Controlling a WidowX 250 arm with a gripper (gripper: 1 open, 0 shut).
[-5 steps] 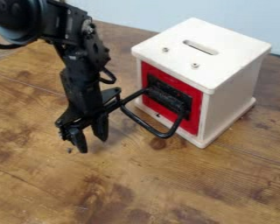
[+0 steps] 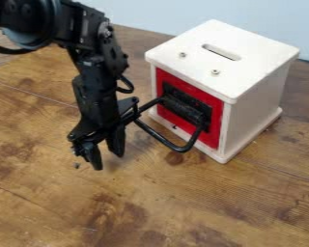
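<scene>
My black gripper (image 2: pixel 103 150) hangs low over the wooden table at the left of the view, pointing down, with its two fingers apart and nothing seen between them. To its right stands a white wooden box (image 2: pixel 246 104) with a slot and two screws on top. The box's front is red (image 2: pixel 211 136), with a black fitting and a black tubular handle (image 2: pixel 174 145) that juts out toward my gripper and ends near its wrist; whether they touch I cannot tell.
The wooden table (image 2: pixel 183 212) is bare in the front and at the right. A pale wall runs behind the box. A black cable loops at the upper left beside the arm.
My gripper has shifted very slightly to the right. The box and its handle look unchanged.
</scene>
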